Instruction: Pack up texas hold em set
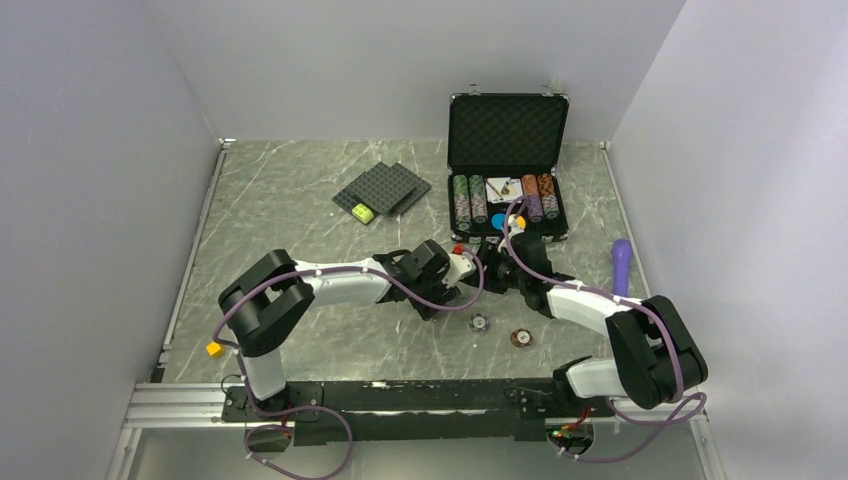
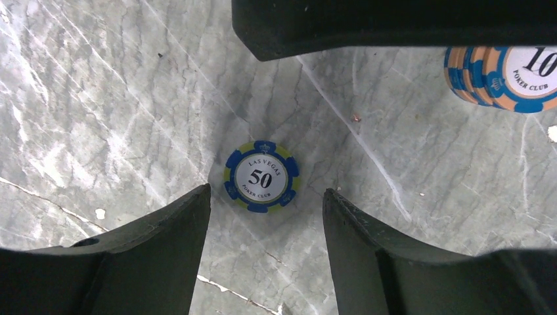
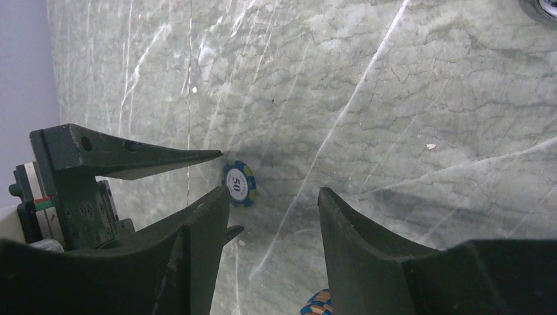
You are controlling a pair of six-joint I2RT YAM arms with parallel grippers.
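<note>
A blue and yellow "50" chip lies flat on the marble between the fingertips of my open left gripper; it also shows beside the left gripper's black fingers in the right wrist view (image 3: 239,183). A stack of blue-orange "10" chips (image 2: 506,77) lies at upper right in the left wrist view. My open right gripper has nothing between its fingers. In the top view two small chip piles (image 1: 479,323) (image 1: 521,338) sit at the front right. The open case (image 1: 507,130) at the back holds chip rows, cards and discs.
Dark foam pads (image 1: 385,187) with a green block (image 1: 362,213) lie back left. A yellow cube (image 1: 213,349) is at front left, a purple tool (image 1: 621,265) at far right. The left middle table is clear.
</note>
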